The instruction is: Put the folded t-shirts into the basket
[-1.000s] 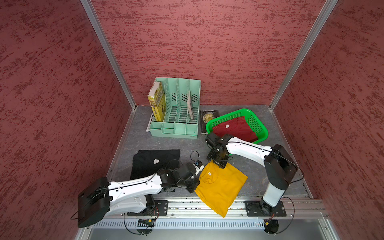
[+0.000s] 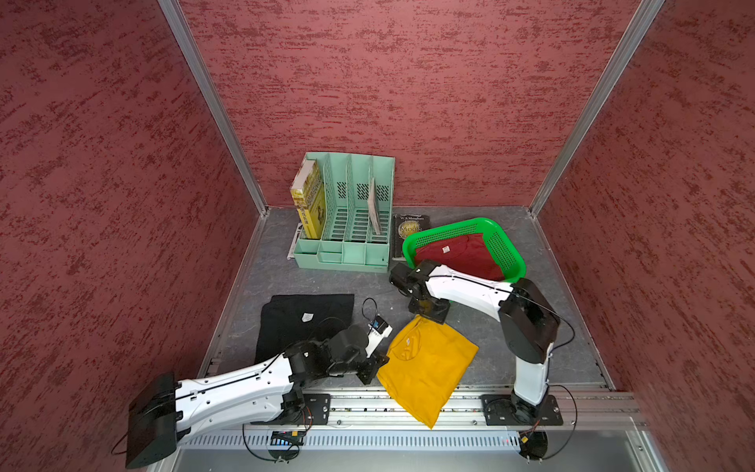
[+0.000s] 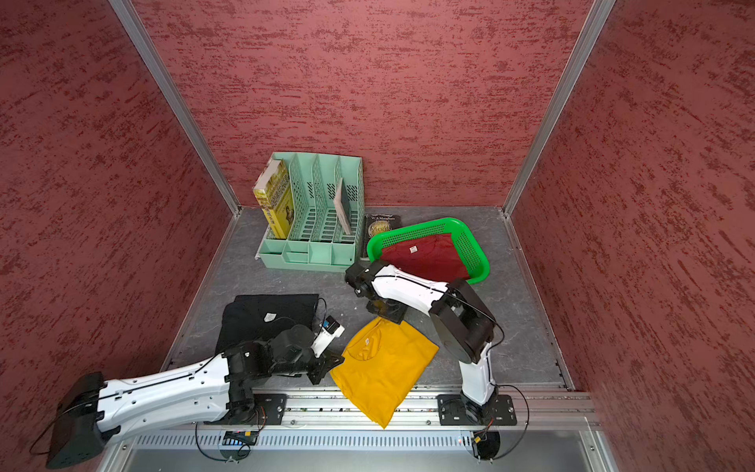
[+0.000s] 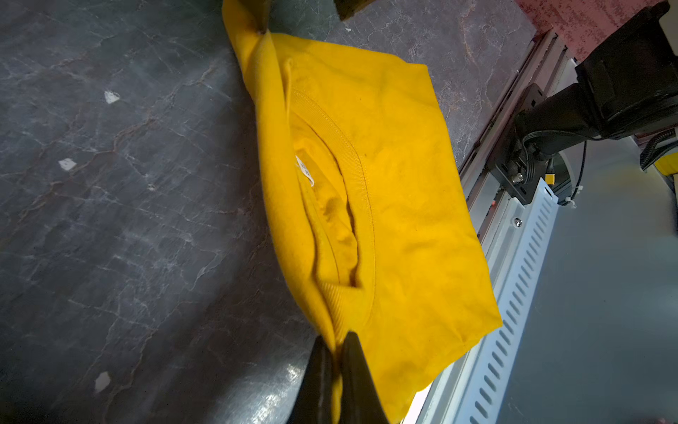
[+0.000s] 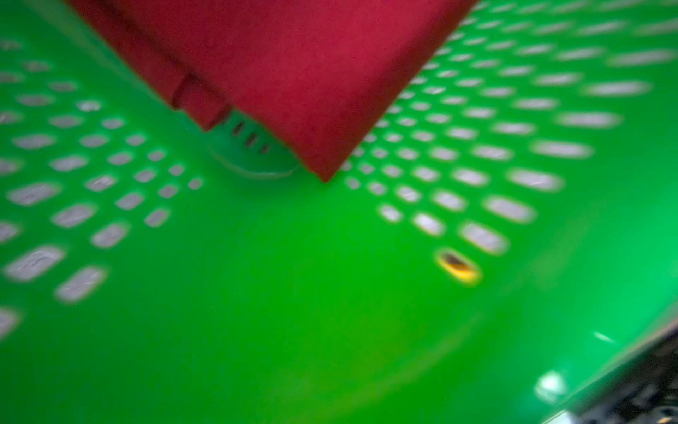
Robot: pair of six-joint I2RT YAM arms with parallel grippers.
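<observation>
The yellow t shirt (image 2: 428, 369) lies folded at the front edge. My left gripper is shut on its rolled left edge, as the left wrist view shows. My right gripper (image 2: 417, 303) is at the shirt's far corner, by the green basket; its fingers are hidden in the right wrist view, so its fingers cannot be seen. The green basket (image 3: 472, 255) holds a dark red shirt (image 3: 424, 255). A folded black t shirt (image 2: 295, 318) lies at the left of the table.
A mint organiser (image 2: 354, 251) with books stands at the back left. A dark book (image 2: 411, 228) lies beside the basket. Bare table remains at the far right and left edges.
Both arms have shifted left, and the yellow shirt has moved slightly left with them. The basket has shifted a little toward me.
</observation>
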